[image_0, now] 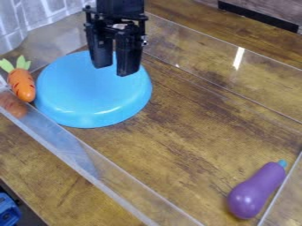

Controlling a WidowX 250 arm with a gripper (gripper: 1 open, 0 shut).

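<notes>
The black gripper [115, 55] hangs above a blue round plate-like disc [88, 101], its two fingers pointing down, spread apart with nothing visible between them. An orange toy carrot [21, 84] with a green top lies left of the disc against the clear wall. A purple toy eggplant [255, 192] lies at the lower right on the wooden surface.
Clear plastic walls border the wooden floor [189, 124] along the left and right. A blue object [7, 212] shows at the lower left corner, outside the wall. The middle of the floor is clear.
</notes>
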